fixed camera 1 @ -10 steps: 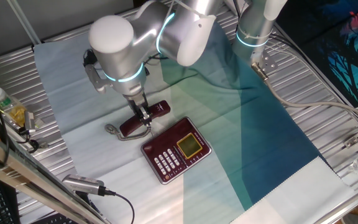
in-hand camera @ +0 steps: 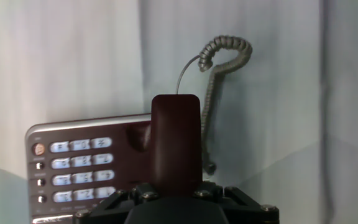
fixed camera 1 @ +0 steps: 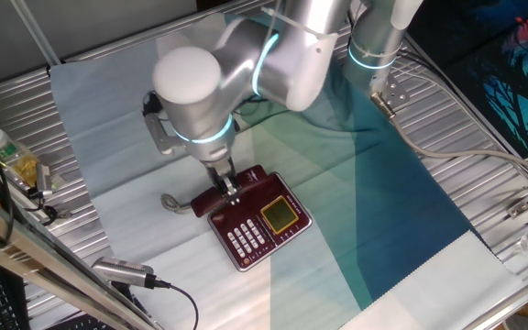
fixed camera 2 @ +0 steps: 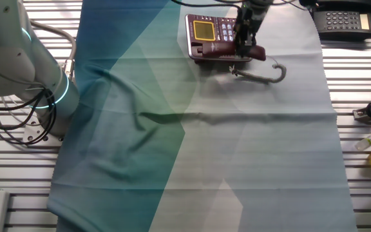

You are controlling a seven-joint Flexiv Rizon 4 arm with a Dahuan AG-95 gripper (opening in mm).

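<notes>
A dark red telephone base lies on the cloth, its white keys and yellow-framed screen facing up. Across the edge of the base that has no keys is the matching handset, held by my gripper, which is shut around its middle. Seen from the wrist, the handset points away from the gripper and overlaps the side of the base. A grey coiled cord trails from one end. Whether the handset touches its cradle cannot be told.
A black telephone stands beyond the cloth. A grey cylindrical device with a cable sits near the cloth's edge, and bottles stand off to the side. Much of the wrinkled cloth is bare.
My gripper has carried the handset right and down in exterior view 1, from beside the base to over its edge. The cord has followed, while the base has stayed put.
</notes>
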